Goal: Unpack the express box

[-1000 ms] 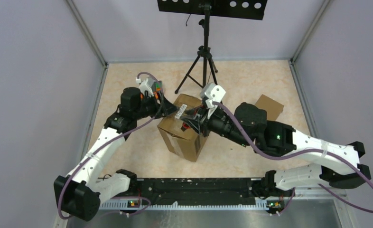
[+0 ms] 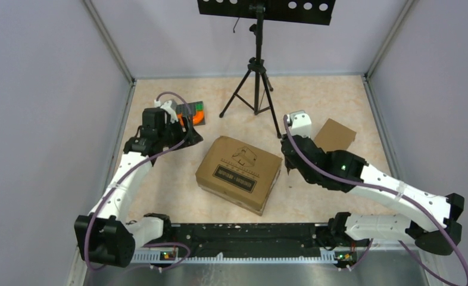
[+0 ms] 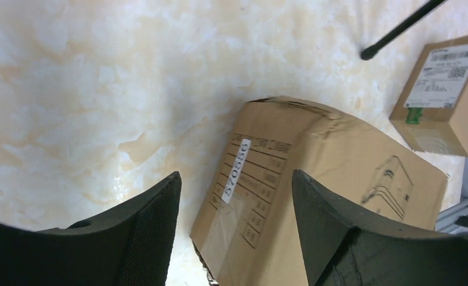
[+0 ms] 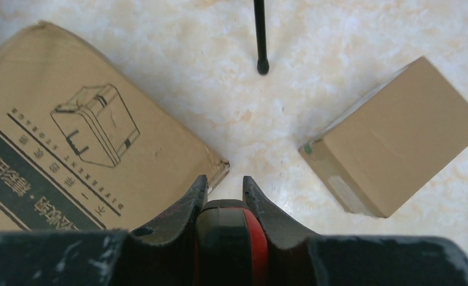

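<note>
The brown express box (image 2: pixel 237 170) lies in the middle of the table, its printed face upward and no opening visible on that face. My left gripper (image 2: pixel 195 137) is up and left of the box; in the left wrist view its fingers (image 3: pixel 163 208) stand well apart with nothing gripped, the box (image 3: pixel 374 196) showing between and beyond them. By the box's right end, my right gripper (image 2: pixel 286 159) is shut on a black-and-red tool (image 4: pixel 222 238), which fills the space between its fingers. The tool's tip is hard to make out.
A smaller carton (image 2: pixel 336 135) sits at the right. Behind the box stands a black tripod (image 2: pixel 257 83). A dark tray with orange and green items (image 2: pixel 196 113) lies at the back left, partly behind the left gripper. Bare table is in front of the small carton.
The box has tipped over from standing with its label upward to lying with its printed face up. My right gripper has moved right with the tool; the left has drawn back leftward.
</note>
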